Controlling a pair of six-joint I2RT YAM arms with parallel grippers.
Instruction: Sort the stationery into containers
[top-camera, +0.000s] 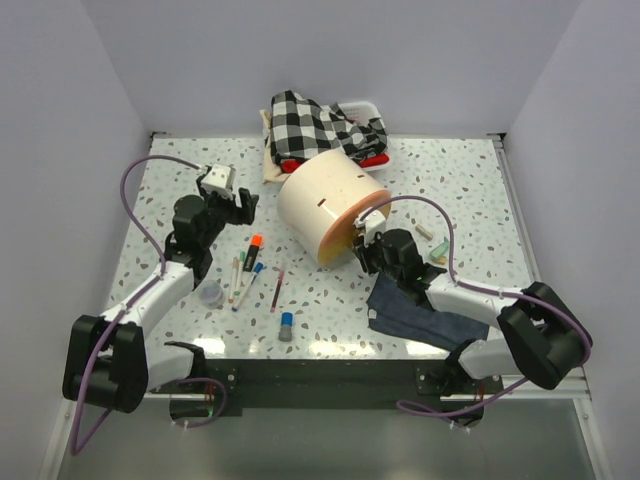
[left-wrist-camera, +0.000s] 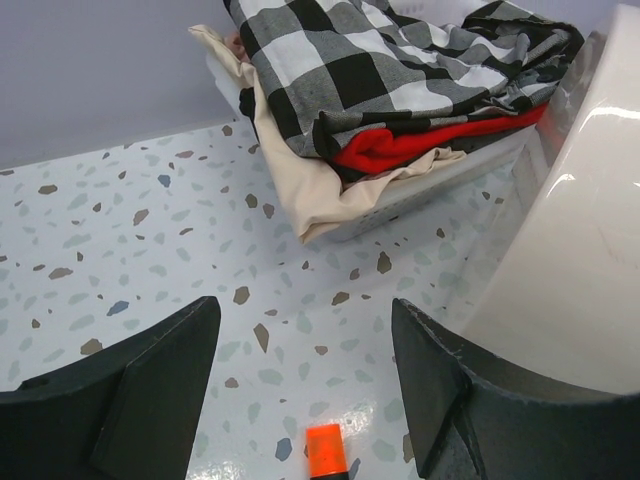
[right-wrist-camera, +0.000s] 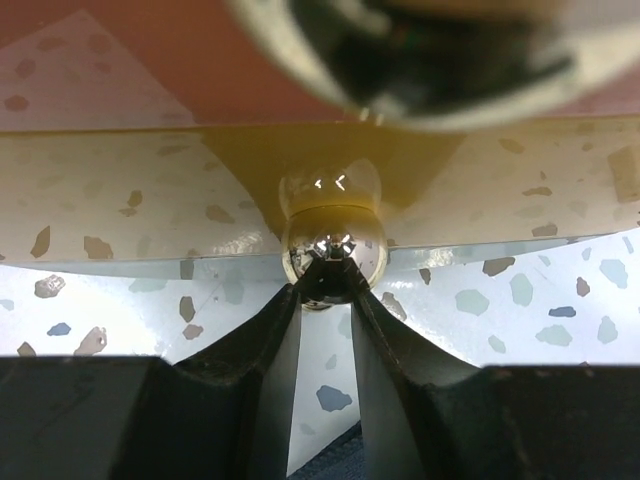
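Observation:
A large white cylindrical container (top-camera: 322, 200) lies tilted at center, with a pink-amber face. At it, my right gripper (top-camera: 369, 260) is shut on a shiny metal knob (right-wrist-camera: 334, 240) in the right wrist view. My left gripper (top-camera: 240, 208) stands open above the table's left half, nothing between its fingers. Below it lie a marker with orange cap (top-camera: 255, 243) (left-wrist-camera: 325, 450), several pens (top-camera: 247, 287), a red pencil (top-camera: 276, 292), a blue-capped item (top-camera: 286, 325) and a small clear round container (top-camera: 211, 294).
A white basket with checked cloth (top-camera: 315, 128) (left-wrist-camera: 390, 80) stands at the back. A dark blue cloth (top-camera: 410, 326) lies front right, with small items (top-camera: 438, 250) behind it. The far left table is clear.

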